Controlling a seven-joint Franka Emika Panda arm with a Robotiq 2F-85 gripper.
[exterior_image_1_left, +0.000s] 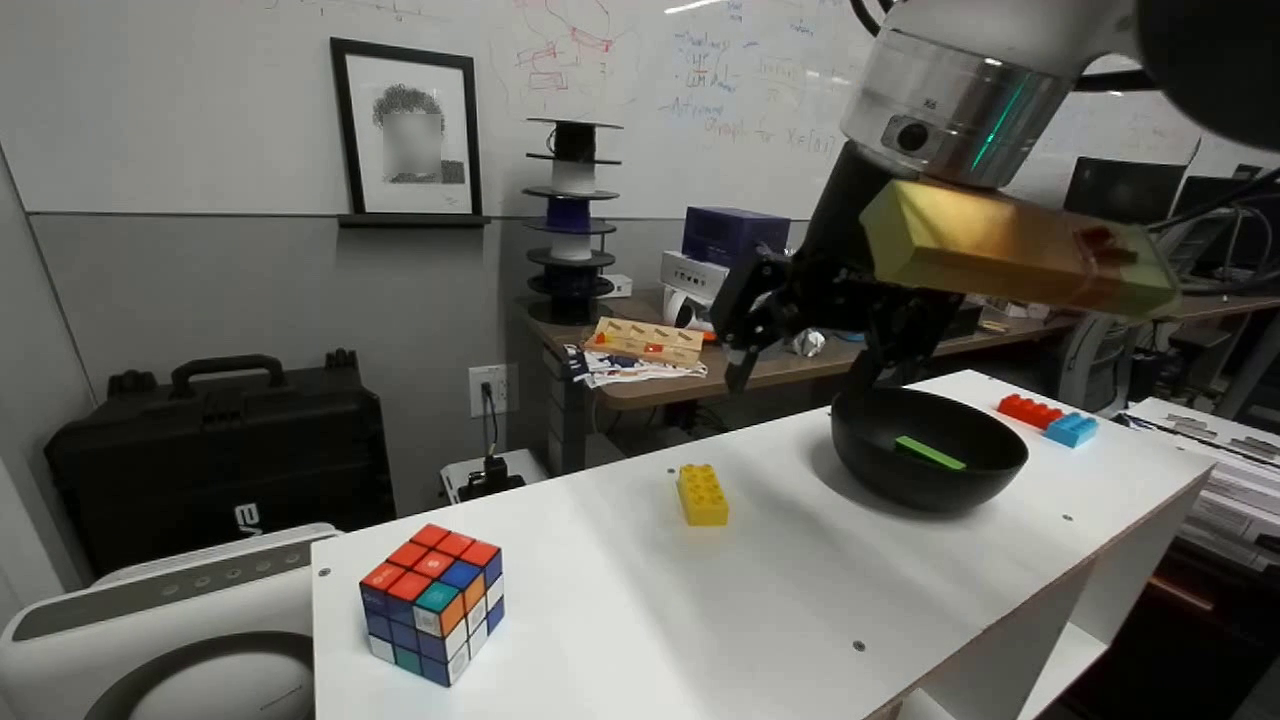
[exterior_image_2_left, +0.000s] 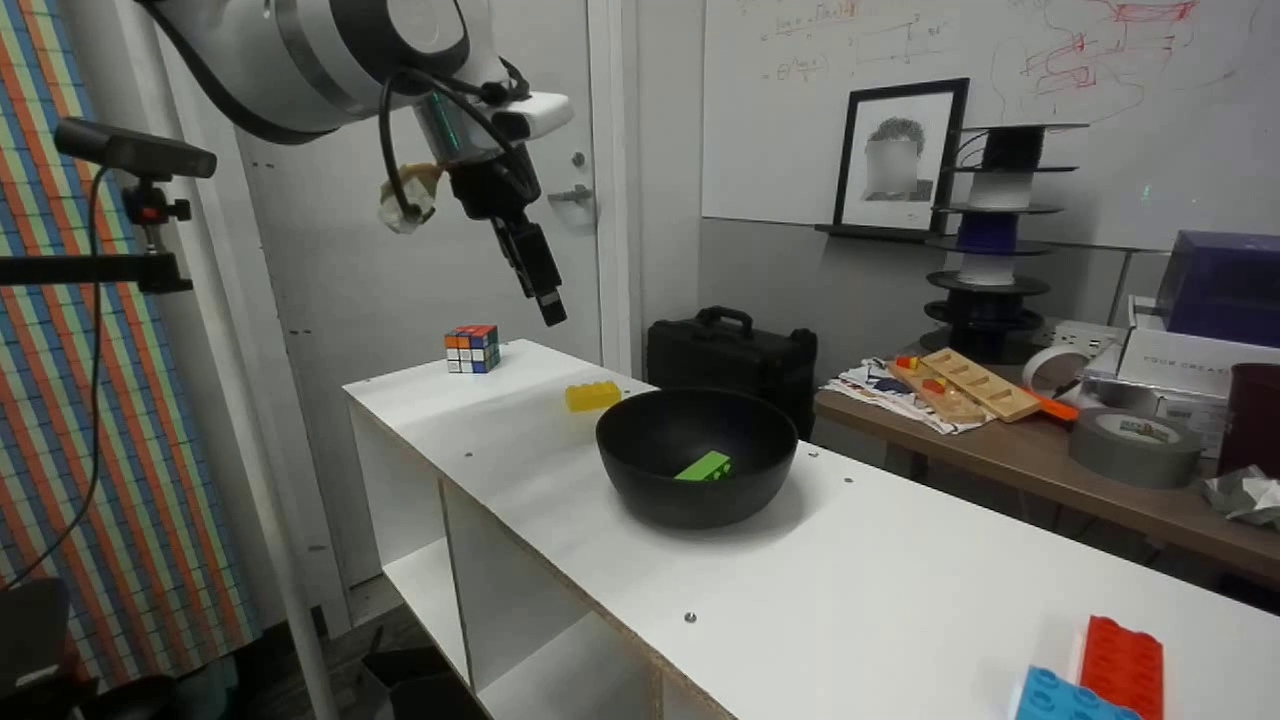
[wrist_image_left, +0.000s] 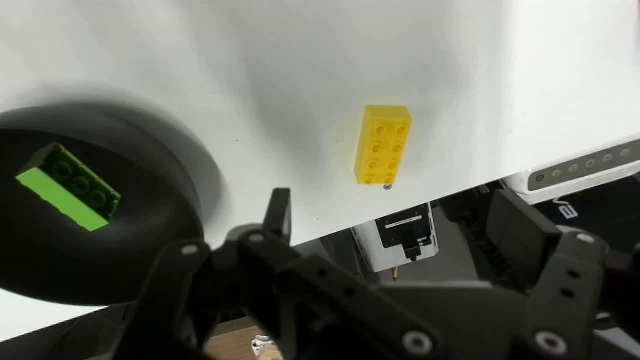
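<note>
My gripper hangs in the air above the white table, its fingers wide apart and empty. In the wrist view its fingers frame a gap with the table edge and floor behind. A green brick lies tilted inside the black bowl, its hollow underside partly showing. On the bare tabletop a yellow brick sits studs up, beside the bowl and apart from it. From above, the yellow brick appears ahead of the fingers, near the table's back edge.
A Rubik's cube stands at one end of the table. Toward the other end lie a red brick and a blue brick, close together. Between cube and yellow brick the surface is clear.
</note>
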